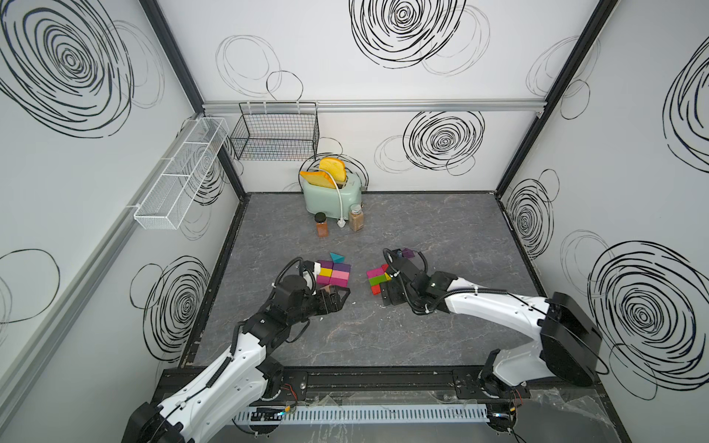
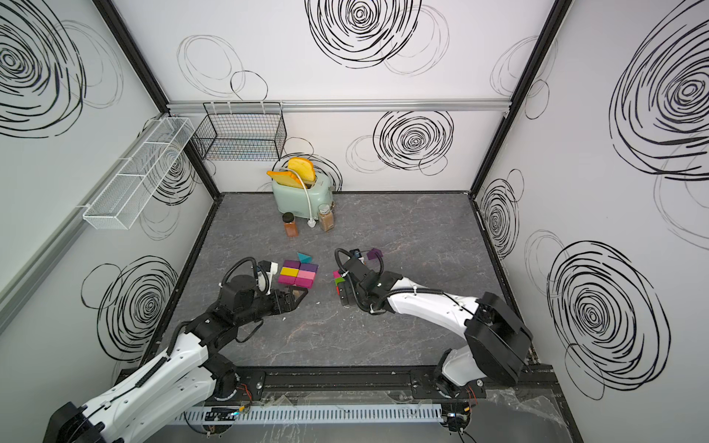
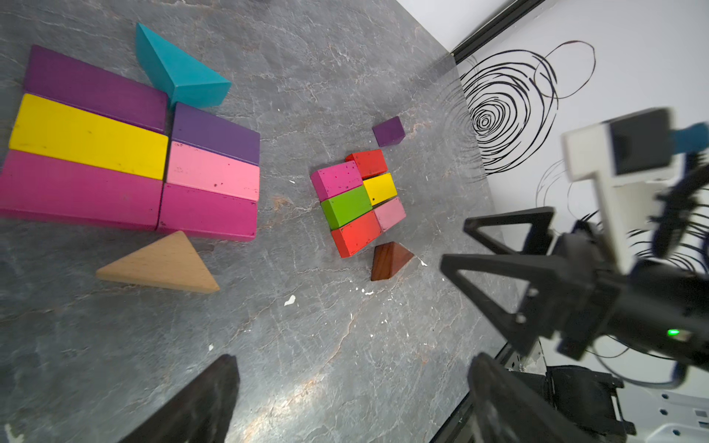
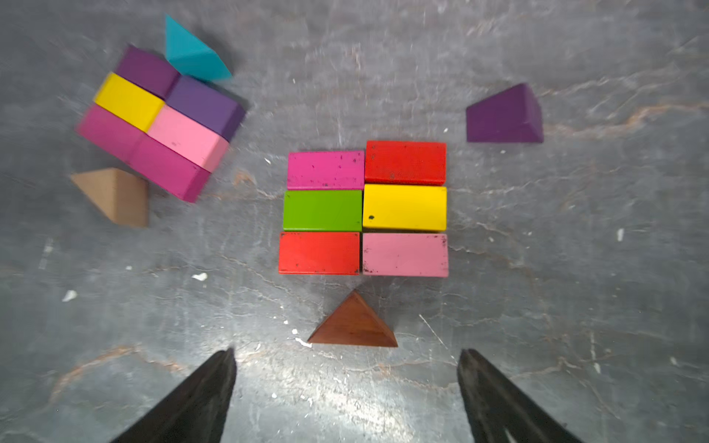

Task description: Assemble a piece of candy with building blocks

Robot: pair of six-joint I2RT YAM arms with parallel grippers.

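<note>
On the left lies a two-column group of purple, yellow, pink and magenta blocks (image 3: 88,144). A teal triangle (image 3: 181,72) lies at its far side and a tan wooden triangle (image 3: 164,265) at its near side. My left gripper is open near this group, nothing between its fingers. Centred in the right wrist view is a second group of blocks (image 4: 322,210), red, magenta, green, yellow and pink, side by side. A brown triangle (image 4: 354,322) sits just below it, apart from it. A purple triangle (image 4: 505,116) lies off to its upper right. My right gripper stands open and empty above the table.
At the back stand a green toaster (image 1: 332,198) with yellow toast and two small jars, one of them a dark-capped jar (image 1: 321,224). Wire baskets hang on the walls, including a black basket (image 1: 277,135). The table's right side (image 1: 472,236) is clear.
</note>
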